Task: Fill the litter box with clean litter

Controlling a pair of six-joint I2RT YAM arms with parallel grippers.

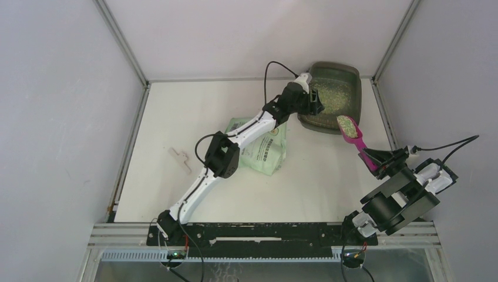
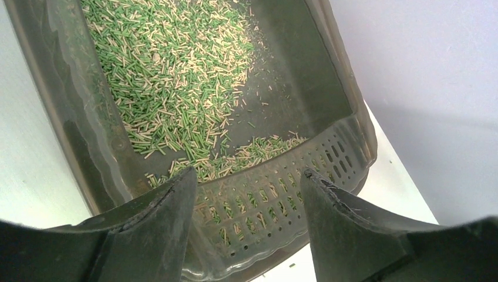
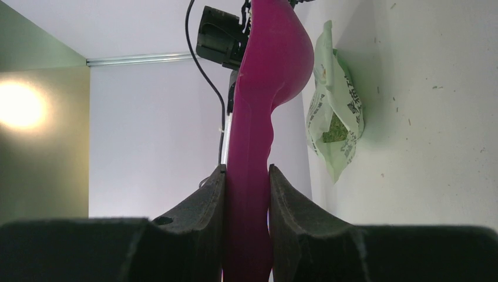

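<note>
The dark litter box (image 1: 332,66) stands at the back right. Green and tan pellets (image 2: 170,76) cover part of its floor. My left gripper (image 1: 320,106) hangs over the box's left side. In the left wrist view its fingers (image 2: 170,217) stand partway apart, with the slotted lip (image 2: 276,197) visible across the gap; contact with it cannot be told. A magenta scoop (image 1: 354,134) full of litter (image 1: 347,126) reaches over the box's front right corner. My right gripper is shut on its handle (image 3: 249,223).
A green and white litter bag (image 1: 264,151) lies partly under the left arm. A pale flat piece (image 1: 179,160) rests on the left of the table. The table's middle front is clear, apart from stray pellets.
</note>
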